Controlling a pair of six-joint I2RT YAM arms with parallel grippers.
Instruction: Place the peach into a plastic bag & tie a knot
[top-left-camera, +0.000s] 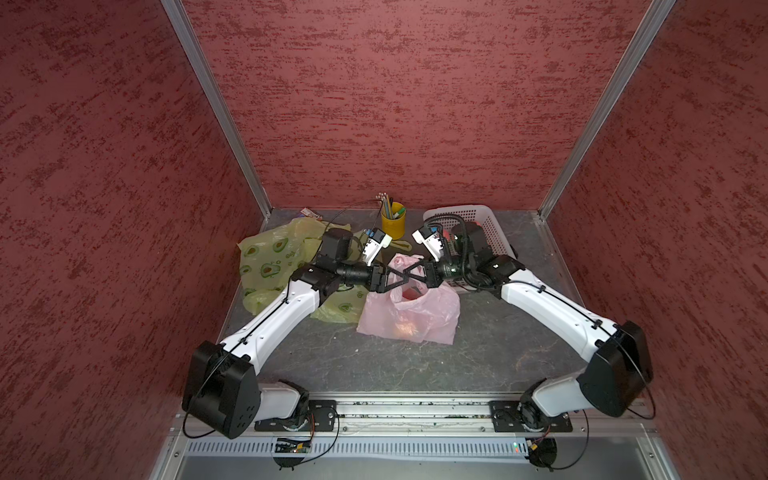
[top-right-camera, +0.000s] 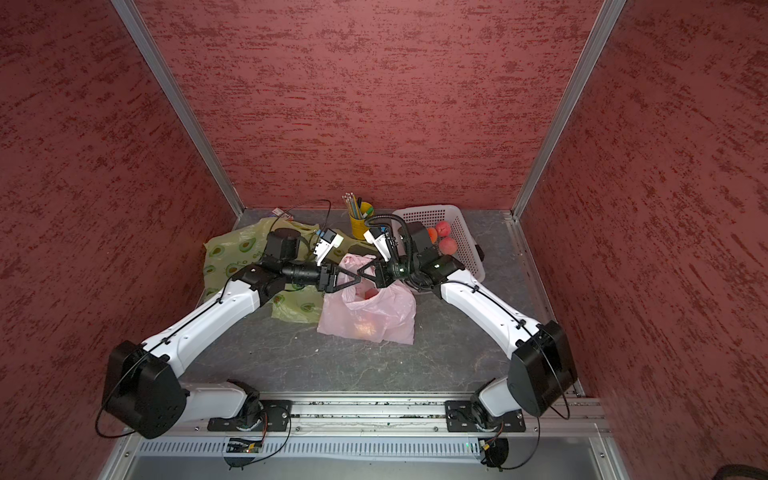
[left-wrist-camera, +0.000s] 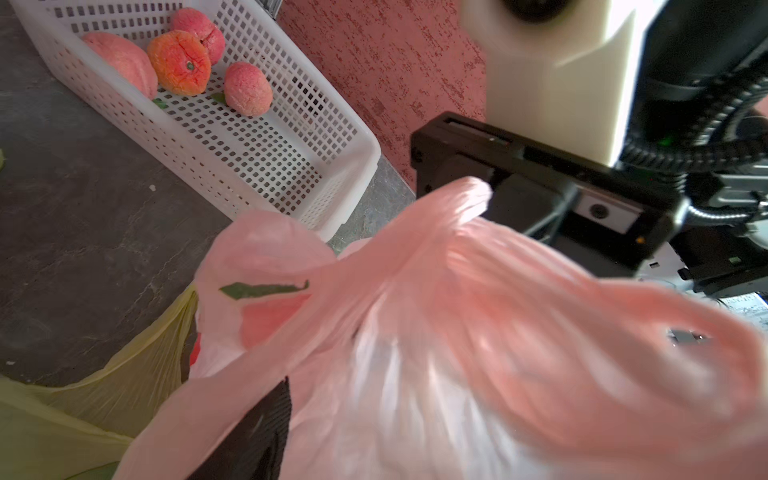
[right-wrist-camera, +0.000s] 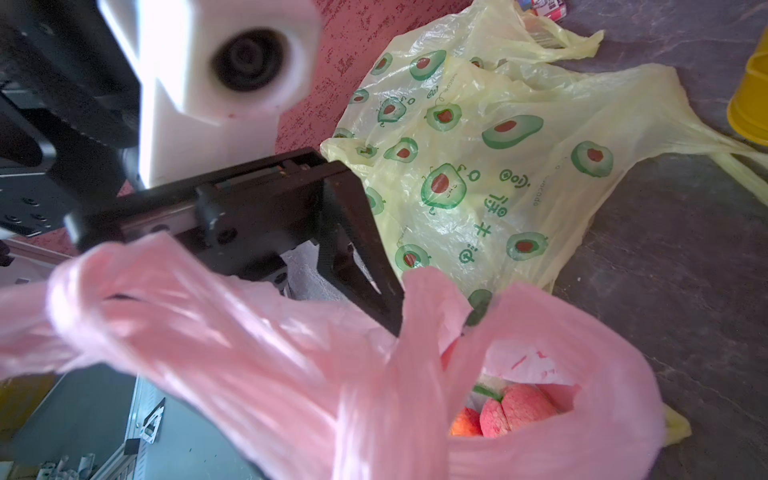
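A pink plastic bag lies at the table's middle, its mouth bunched up around both gripper tips. Through a gap in the film, peaches show inside it in the right wrist view. My left gripper is open at the bag's top, one dark finger standing against the pink film. Facing it from the other side, my right gripper is shut amid the bunched plastic. The film is drawn into folds there and covers its fingertips in its own wrist view, so whether any is pinched cannot be told.
A white basket with several peaches stands behind the right arm. Left of the pink bag a green avocado-print bag is spread out. A yellow pen cup stands at the back. The table front is clear.
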